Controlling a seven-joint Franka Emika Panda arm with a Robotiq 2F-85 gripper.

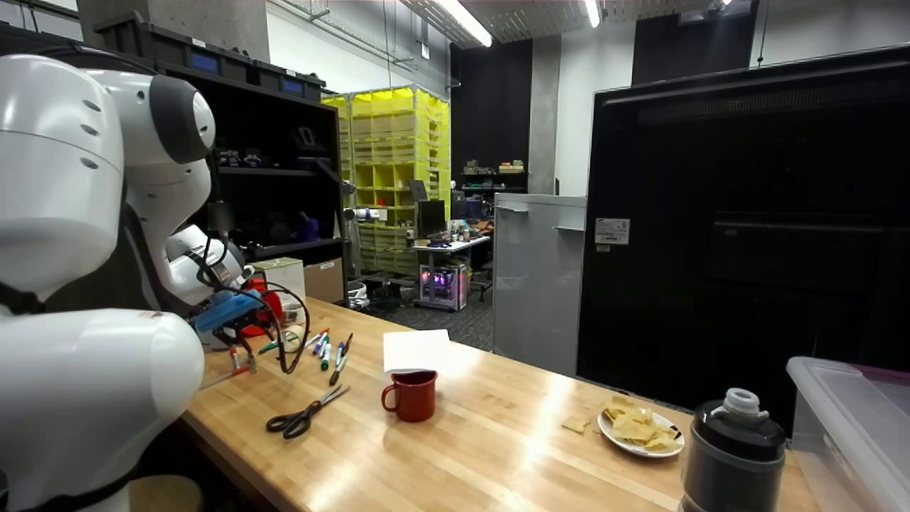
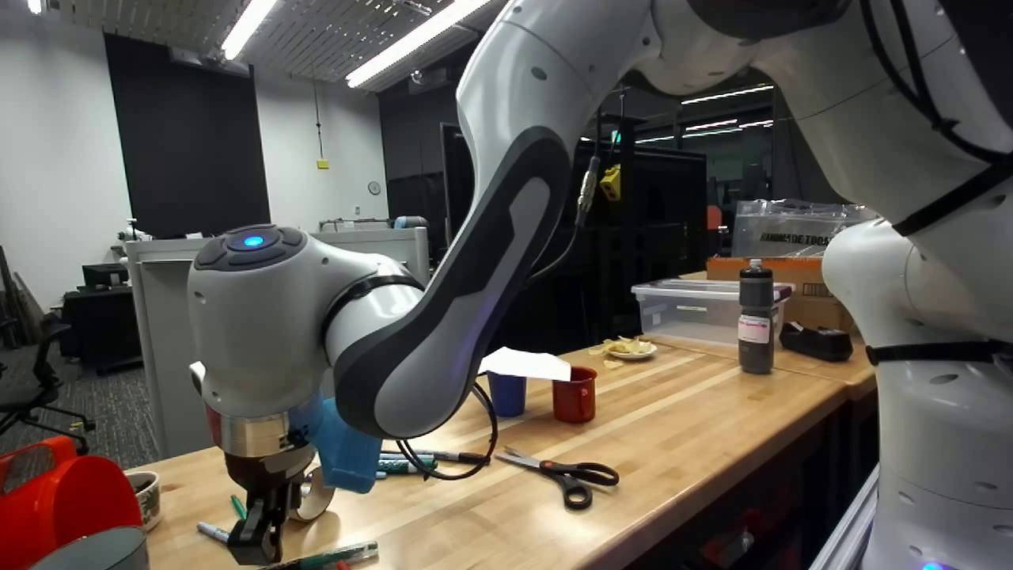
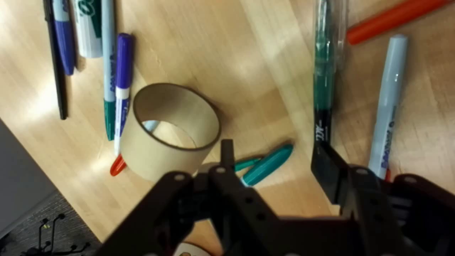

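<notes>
In the wrist view my gripper is open, its two dark fingers apart with bare tabletop and a teal marker cap (image 3: 268,164) visible in the gap. A green and black pen (image 3: 323,85) runs up from behind the right fingertip. Right of it lies a grey marker (image 3: 389,102), with a red marker (image 3: 396,20) above. A cardboard tape ring (image 3: 170,128) rests to the left, beside a purple-capped marker (image 3: 123,64) and several other pens. In exterior view 2 the gripper (image 2: 256,543) points down, low near the pens; contact cannot be made out.
Black-handled scissors (image 1: 294,422) and a red mug (image 1: 415,397) stand apart from the pens. A blue cup (image 2: 507,394) is under white paper (image 2: 525,362). Red (image 2: 71,508) and grey containers stand close beside the gripper. The table's middle is clear; chips (image 1: 640,427) lie farther off.
</notes>
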